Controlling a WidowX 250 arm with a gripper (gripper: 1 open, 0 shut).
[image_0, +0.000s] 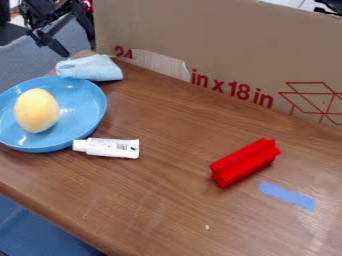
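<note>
A light blue cloth lies crumpled on the table at the back left, just behind a blue plate. A yellow round object rests on the plate. My black gripper is at the top left edge, above and left of the cloth and apart from it, open. A white tube lies right of the plate, and a red object lies at the right.
A cardboard box wall runs along the back. A strip of blue tape is at the right. The middle and front of the wooden table are clear.
</note>
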